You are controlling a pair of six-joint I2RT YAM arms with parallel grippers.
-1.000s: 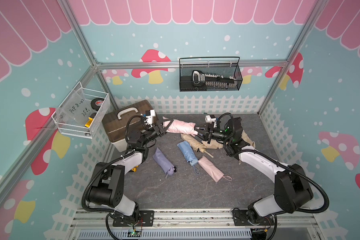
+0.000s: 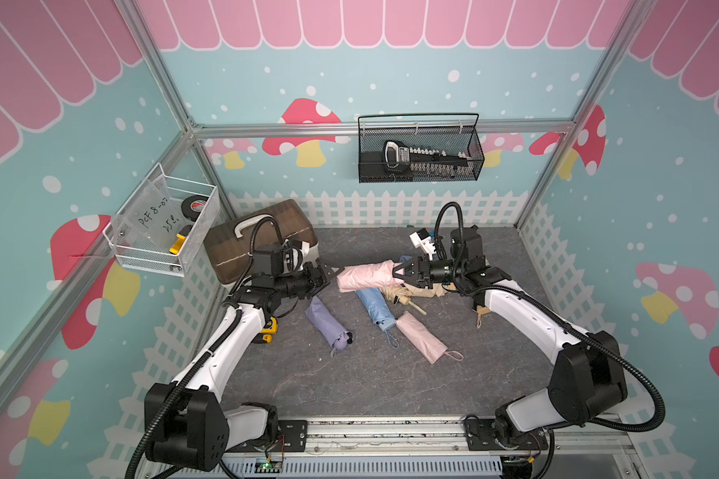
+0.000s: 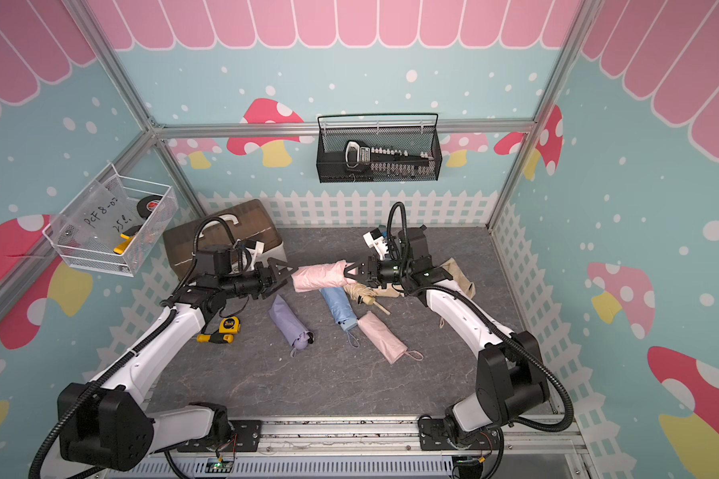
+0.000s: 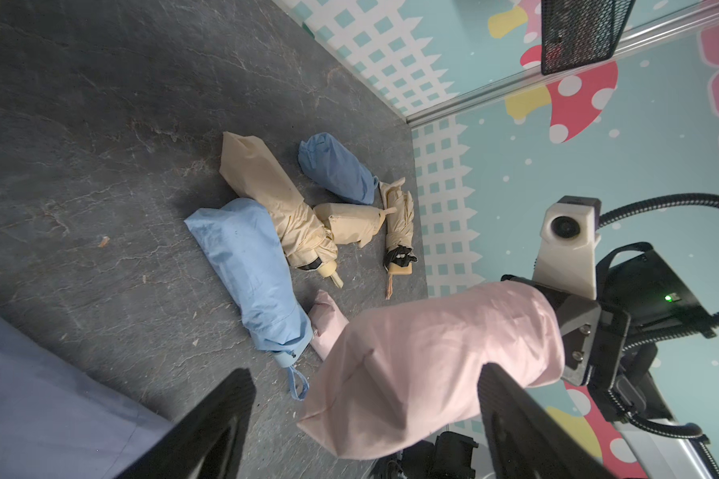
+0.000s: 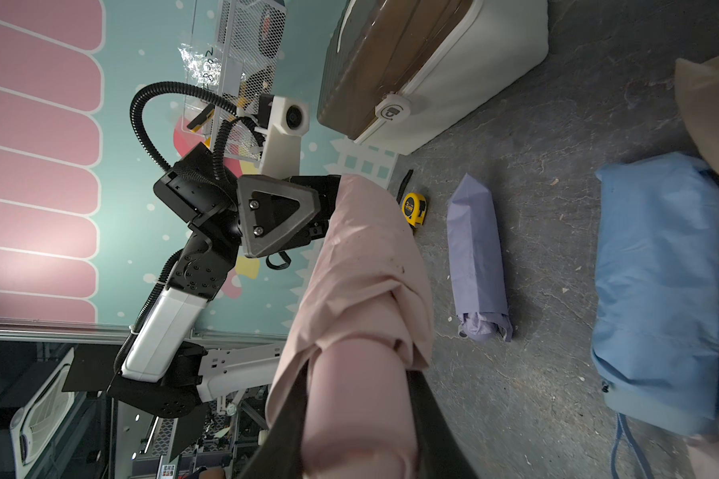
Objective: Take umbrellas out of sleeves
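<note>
A pink umbrella in its pink sleeve is held level above the floor between my arms. My right gripper is shut on the umbrella's bare end, where the sleeve's mouth sits in loose folds. At the sleeve's closed end, my left gripper stands open; its fingers spread on either side of the pink cloth without visibly pinching it. Below lie a purple umbrella, a light-blue one, another pink one and a beige one, all in cloth covers.
Farther right lie a darker blue cover and more beige pieces. A brown-lidded case stands at the back left, with a yellow tape measure in front of it. Bare floor extends along the front.
Over the last second the left gripper drew back and moved lower. The right gripper lowered the pink umbrella toward the front.
</note>
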